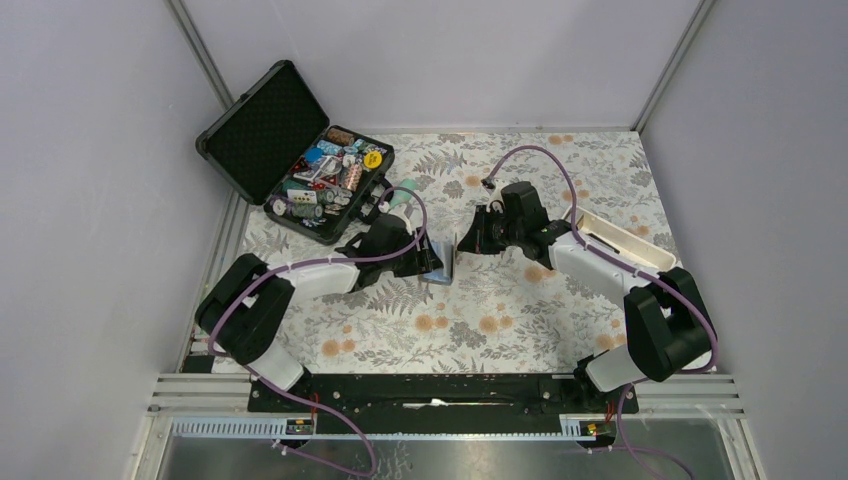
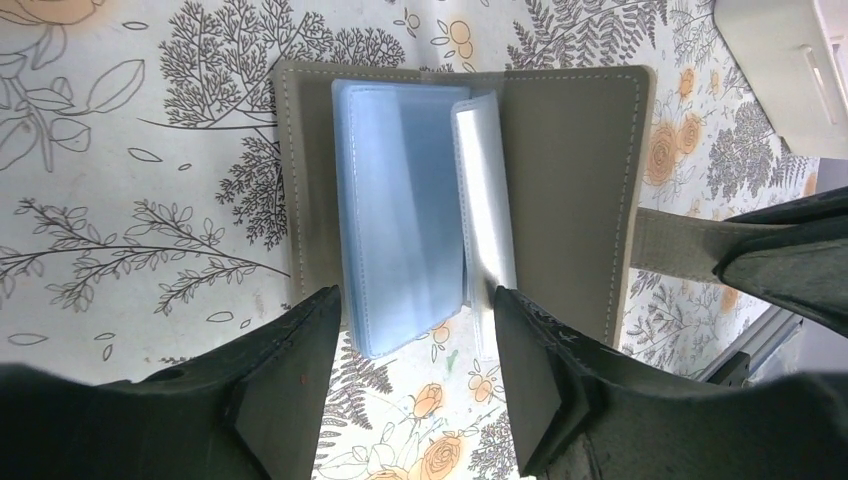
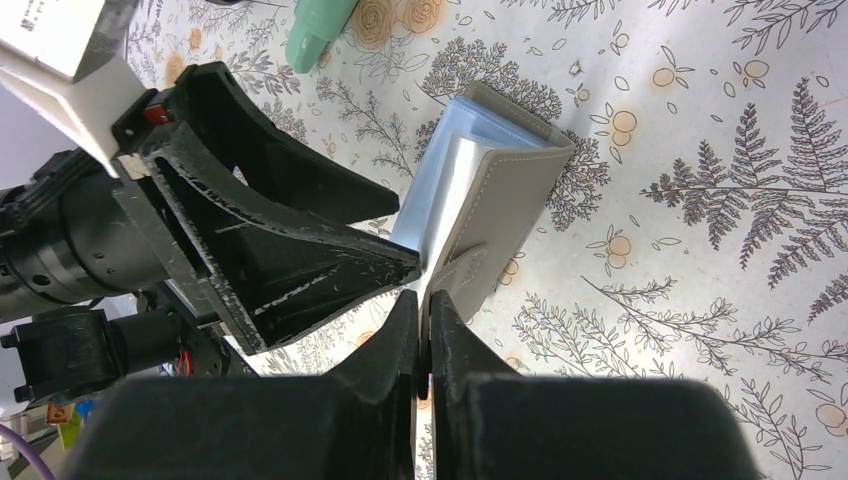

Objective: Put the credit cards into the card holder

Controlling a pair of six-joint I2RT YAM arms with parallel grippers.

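The grey-brown card holder (image 2: 565, 180) lies spread open in the left wrist view, a blue sleeve page (image 2: 405, 200) folded to the left and a whitish clear sleeve (image 2: 487, 200) standing near its middle. Over its lower part my left gripper is open, one finger to each side of the pages; the right-hand finger appears to touch the clear sleeve. My right gripper is shut on the holder's strap, whose grey band (image 2: 680, 243) runs from the cover into its fingers. From the right wrist view the cover (image 3: 515, 200) slants upward. No loose credit card can be made out.
An open black case (image 1: 265, 130) full of small items stands at back left, a green object (image 1: 403, 192) beside it. To the right is a white tray (image 1: 630, 240), partly behind the right arm. The patterned table front (image 1: 450, 345) is clear.
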